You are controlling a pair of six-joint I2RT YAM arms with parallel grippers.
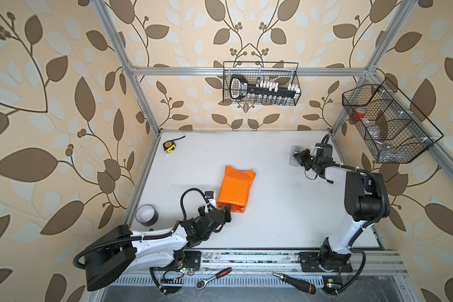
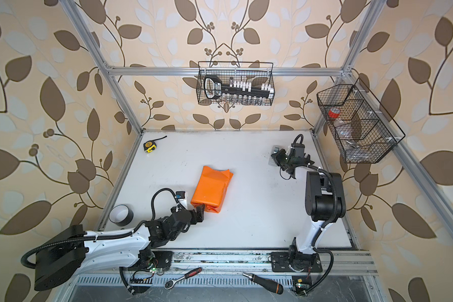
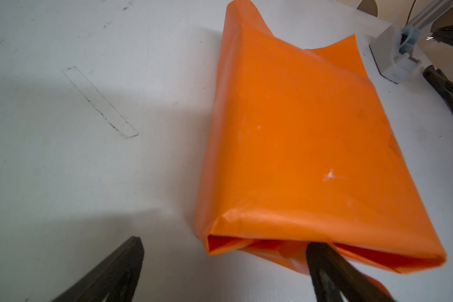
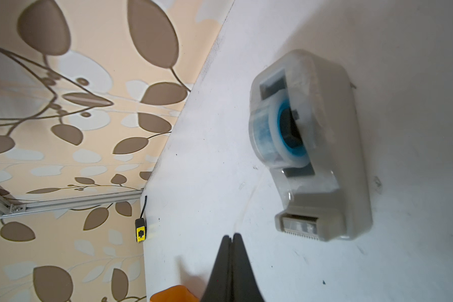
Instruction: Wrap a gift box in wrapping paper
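An orange-wrapped box (image 1: pixel 235 187) lies on the white table left of centre; a paper flap stands up at its far end. Its near end shows folded paper with open gaps in the left wrist view. At that end my left gripper is open, its right finger (image 3: pixel 332 271) overlapping the loose lower fold and its left finger clear of the paper. Touching or not, I cannot tell. In the right wrist view a grey tape dispenser (image 4: pixel 337 146) holds a clear roll on a blue core. Beside its cutter end my right gripper is shut, nothing visible between its fingertips.
A yellow tape measure (image 1: pixel 169 146) lies at the back left and a white-and-black round container (image 1: pixel 146 215) at the front left. Wire baskets (image 1: pixel 261 93) hang on the walls. Open table lies between the box and the dispenser.
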